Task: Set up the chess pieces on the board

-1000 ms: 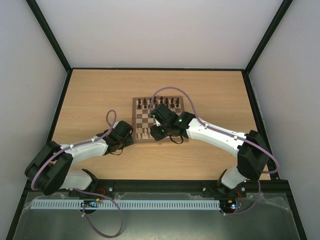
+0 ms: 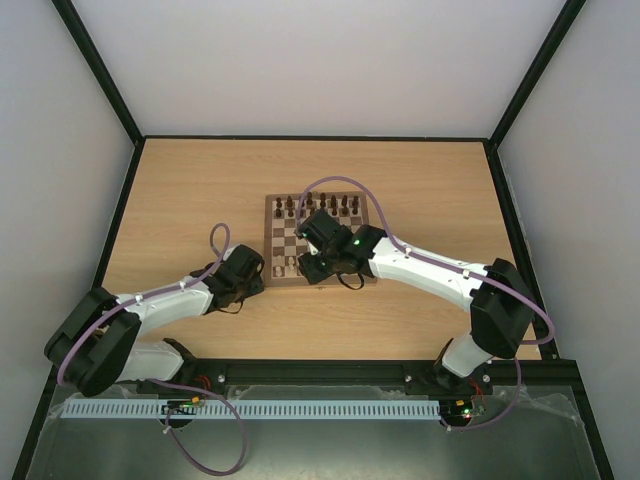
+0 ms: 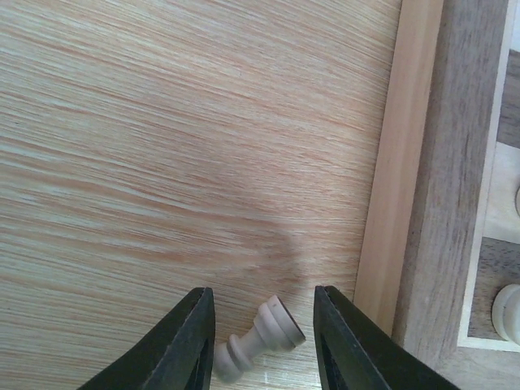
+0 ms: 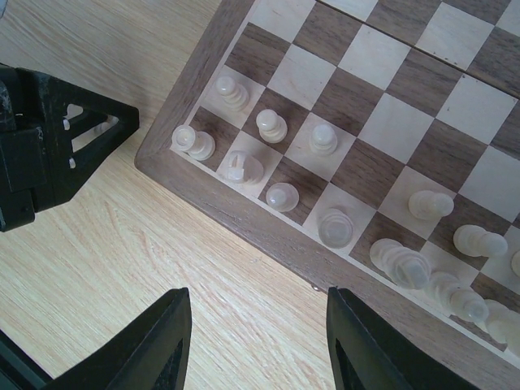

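Observation:
A white chess piece [image 3: 275,329] lies on its side on the table between the parted fingertips of my left gripper, just outside the board's left edge [image 3: 443,187]. My right gripper is open over the board's near edge [image 4: 231,223], nothing between its fingers. White pieces [image 4: 244,166] stand in the board's near rows in the right wrist view; dark pieces [image 2: 323,200] stand along its far side in the top view.
Bare wooden table [image 2: 180,190] surrounds the board. In the right wrist view, part of the left arm [image 4: 28,146] reaches in beside the board's corner. The arms hide part of the board from above.
The left arm has shifted very slightly left and toward the near side since a second ago. The right arm is nearly still.

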